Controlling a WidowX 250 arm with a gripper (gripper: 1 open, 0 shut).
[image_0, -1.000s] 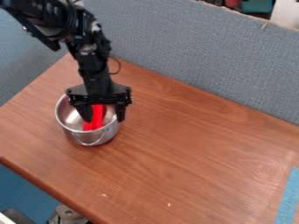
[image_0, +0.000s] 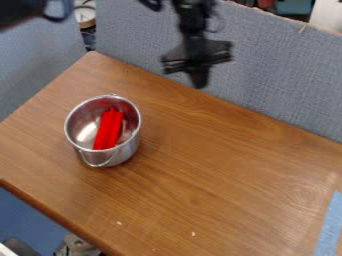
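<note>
A steel pot (image_0: 124, 147) with a wire handle stands on the left part of the wooden table, holding an elongated red object (image_0: 108, 128). My black gripper (image_0: 197, 72), blurred, is up at the back, above and to the right of the pot, apart from it. It looks shut, and nothing shows below its fingers.
The wooden table (image_0: 234, 185) is bare right of the pot. A padded grey wall (image_0: 281, 75) runs along the back and left edges. A blue strip (image_0: 327, 225) lies at the right edge.
My gripper has left the pot, rising and moving back and to the right. The red object stays in the pot.
</note>
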